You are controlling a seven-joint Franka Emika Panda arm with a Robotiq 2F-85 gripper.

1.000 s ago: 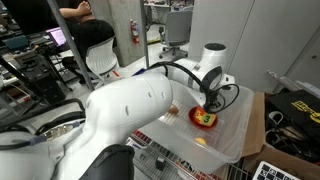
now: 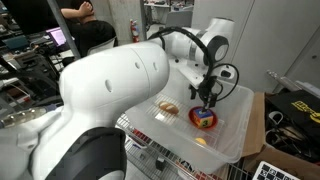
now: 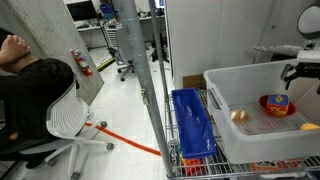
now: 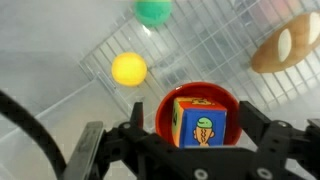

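Observation:
A small blue, orange-topped box (image 4: 200, 123) with an ice-cream picture lies inside the red bowl (image 4: 163, 122). In exterior view 1 the box (image 2: 204, 113) and the bowl (image 2: 204, 124) are in the clear plastic bin (image 2: 232, 150). My gripper (image 2: 208, 97) is above them, open. From the wrist view, its dark fingers (image 4: 86, 148) stand wide apart on either side of the bowl, and nothing is held between them. Exterior view 2 also has the box (image 3: 279, 101) in the bowl, below the gripper (image 3: 290, 73).
A yellow round item (image 4: 129, 69), a green one (image 4: 153, 10) and a brown-and-cream one (image 4: 287, 45) lie elsewhere in the bin. Its walls surround the gripper's area. Outside are a blue bin (image 3: 193, 122) and cardboard (image 2: 285, 162).
My gripper has risen away from the bowl since about a second ago. The blue box shows in the bowl now, where a yellow-green patch showed a second ago.

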